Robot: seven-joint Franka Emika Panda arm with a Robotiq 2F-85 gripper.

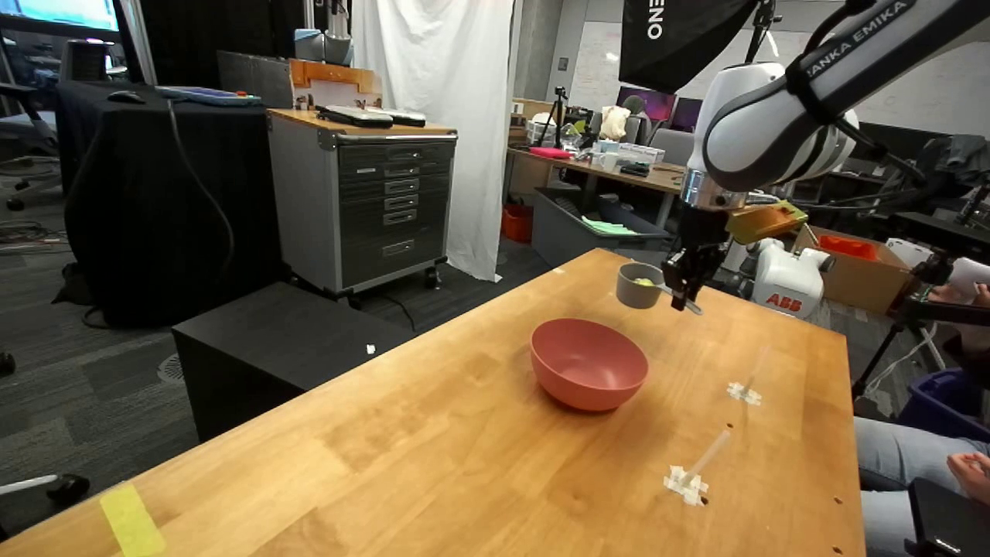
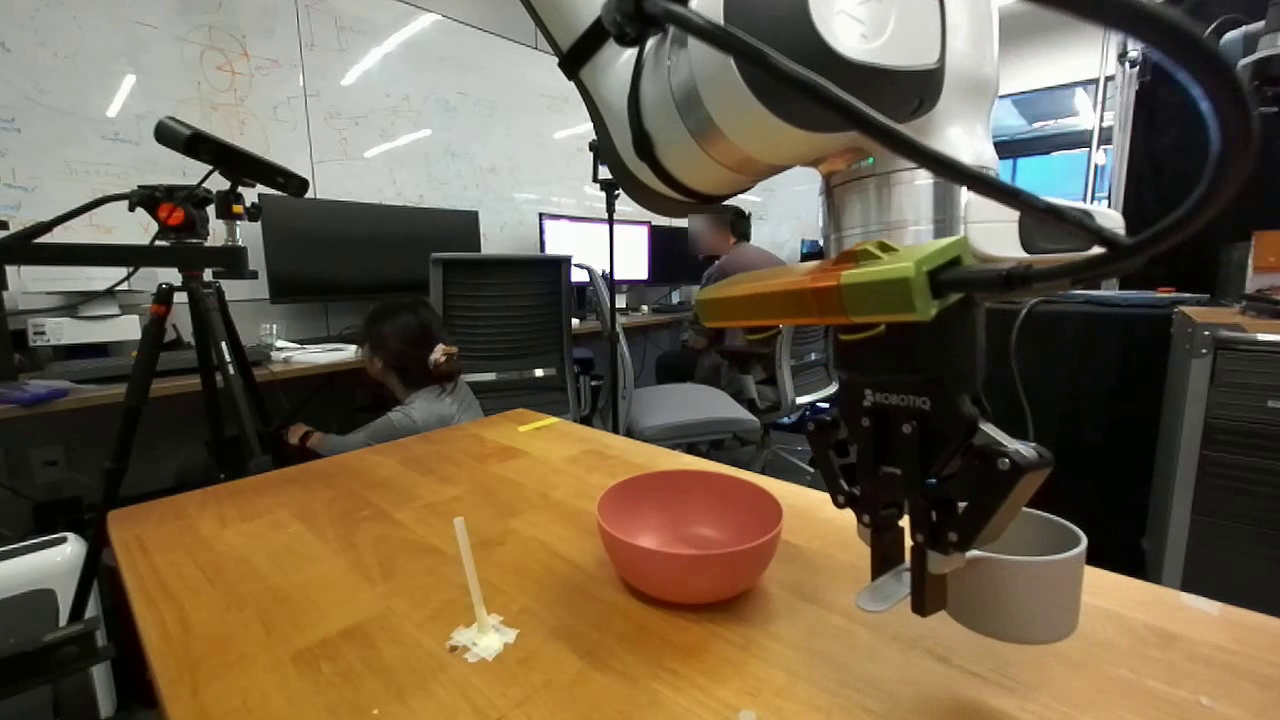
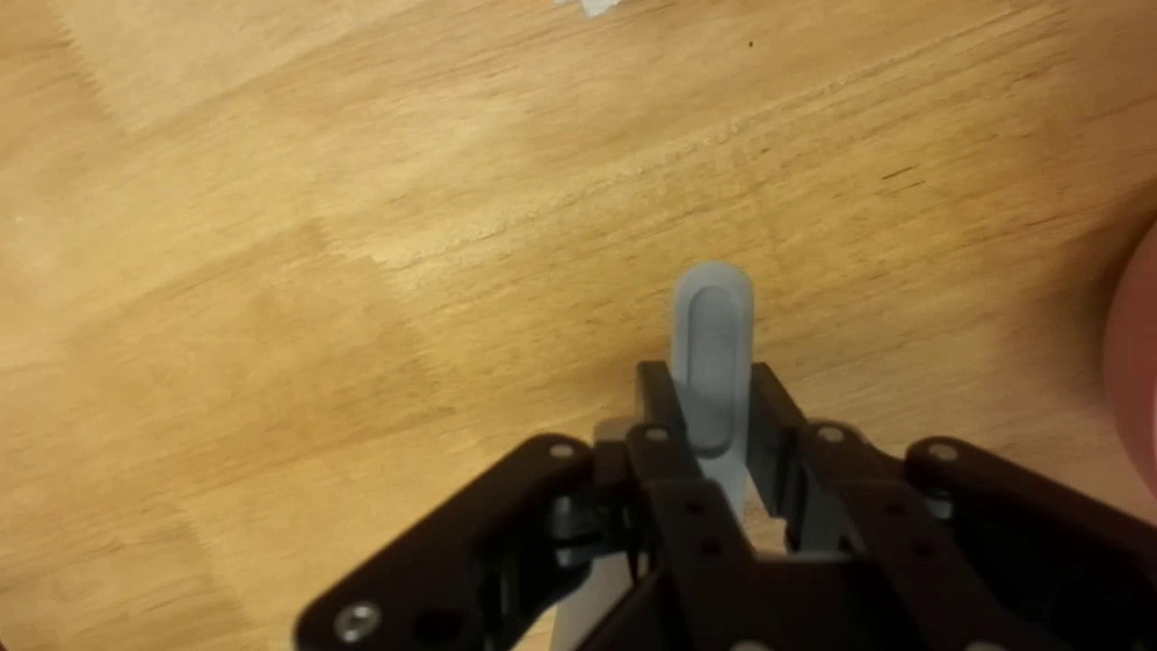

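Note:
My gripper (image 2: 906, 588) is shut on the handle of a grey cup (image 2: 1020, 594), whose flat handle end (image 3: 712, 336) pokes out between the fingers in the wrist view. The cup hangs upright above the wooden table, and something small and yellowish (image 1: 642, 281) shows inside it in exterior view 1. A pinkish-red bowl (image 1: 589, 367) stands on the table, apart from the cup; it looks empty. In the wrist view only the edge of the bowl (image 3: 1136, 358) appears at the right, while most of the cup is hidden under the gripper.
Two thin translucent sticks are taped upright to the table, the nearer stick (image 1: 710, 455) in front of the bowl in exterior view 1. Yellow tape (image 1: 131, 520) marks the table's far end from the arm. The tabletop (image 1: 399, 445) beyond the bowl is clear.

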